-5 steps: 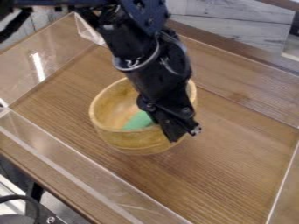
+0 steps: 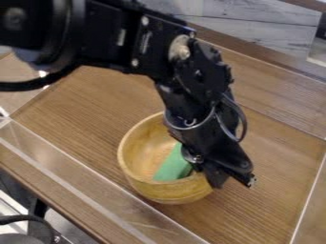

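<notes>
A yellow wooden bowl [image 2: 143, 170] sits on the brown wooden table near its front edge. Inside it lies a green object [image 2: 171, 165], partly hidden by my black gripper [image 2: 216, 170], which reaches down at the bowl's right side. The fingertips are dark and crowded by the rim, so I cannot make out what is between them.
Bare wood [image 2: 268, 210] lies to the right and to the upper left of the bowl. A clear plastic edge runs along the left and front of the table. A pale plank wall stands at the back.
The arm has moved and turned, and the bowl has shifted down and a little right from where it was about a second ago, the green object still inside.
</notes>
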